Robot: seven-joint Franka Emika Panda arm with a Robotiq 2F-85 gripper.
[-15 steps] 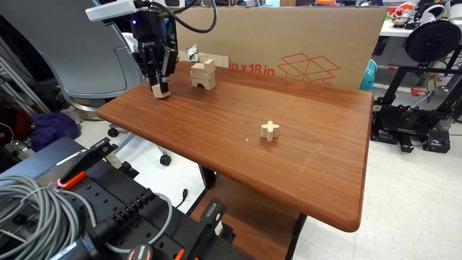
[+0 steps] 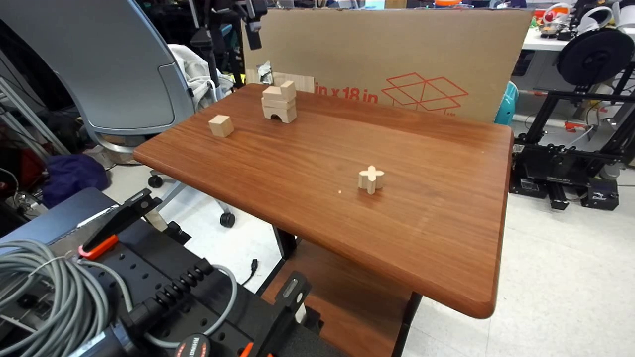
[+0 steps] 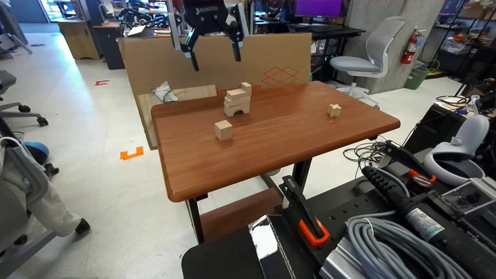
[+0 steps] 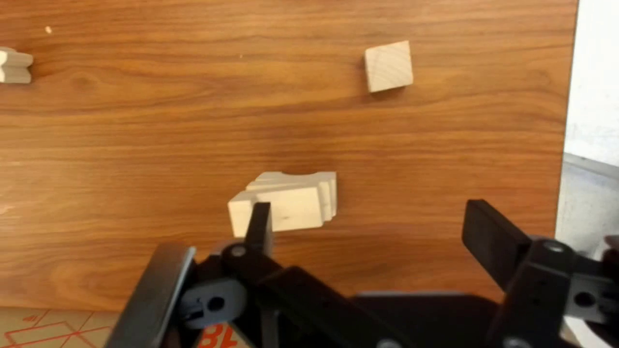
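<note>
High above the back left of the brown table, my gripper is open with nothing between its spread fingers. A wooden cube rests alone on the tabletop at the left. Behind it stands a stack of wooden blocks: an arch block at the bottom, flat pieces over it, and a small block upright on top at one end. A cross-shaped wooden piece stands apart, toward the table's other side. In the wrist view the left finger overlaps part of the stack's image.
The tabletop has wide bare room between the stack and the cross-shaped piece. A tall cardboard sheet lines the back edge, with crumpled silvery material near its left end. A grey chair stands close by.
A second ago the gripper was down at the cube. Now it is raised well above the table and farther back, while the cube sits on the tabletop. Stack and cross-shaped piece have not moved.
</note>
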